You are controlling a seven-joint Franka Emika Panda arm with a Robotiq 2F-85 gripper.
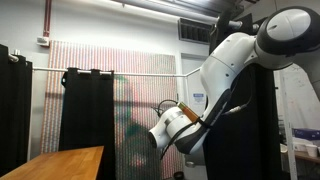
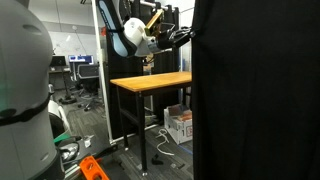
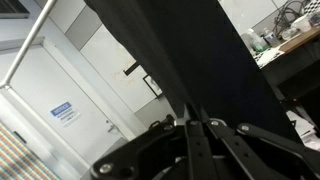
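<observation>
My gripper shows at the bottom of the wrist view, its dark fingers together and nothing visible between them. It faces a black curtain (image 3: 190, 50). In exterior view 2 the arm's white wrist (image 2: 130, 38) is raised above the wooden table (image 2: 150, 80), and the gripper end lies close to the black curtain (image 2: 260, 90). Exterior view 1 has the white arm (image 1: 228, 75) bent down at the right, away from the table (image 1: 60, 163); its fingers cannot be made out there. The visible part of the tabletop looks bare.
A cardboard box (image 2: 178, 124) sits on the floor under the table, with cables nearby. An orange object (image 2: 94, 168) lies near the arm's base. In the wrist view a cluttered desk (image 3: 295, 42) stands at upper right, and a white door (image 3: 60, 105) at left.
</observation>
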